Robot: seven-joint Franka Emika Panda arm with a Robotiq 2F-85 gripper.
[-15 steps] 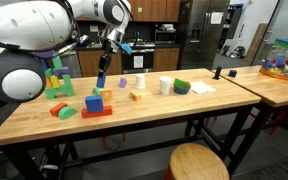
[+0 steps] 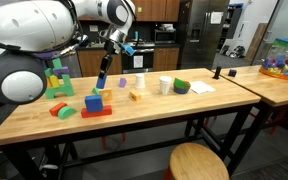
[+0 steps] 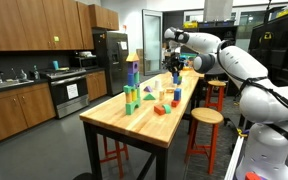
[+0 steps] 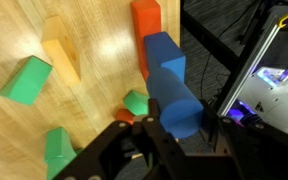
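Observation:
A blue cylinder (image 4: 174, 97) is clamped between the fingers of my gripper, its round end facing the wrist camera. In exterior view 1 the gripper (image 2: 108, 62) holds this blue cylinder (image 2: 103, 77) at a slant, above the table. Below it, a blue block (image 2: 94, 103) rests on a long red block (image 2: 100, 112). From the wrist, the cylinder overlaps part of the blue block (image 4: 162, 47), with the red block (image 4: 146, 18) beneath. A clear gap separates the cylinder from the blue block in exterior view 1.
A tower of green, yellow and blue blocks (image 2: 58, 80) stands at the table's left. Loose green and red pieces (image 2: 66, 112) lie near the front. White cups (image 2: 165, 85) and a green bowl (image 2: 181, 86) sit farther right. Two wooden stools (image 3: 207, 117) stand beside the table.
The cylinder and gripper appear to have shifted only slightly, a little up and to the right in exterior view 1. The grasp is the same, and the table's blocks have not moved.

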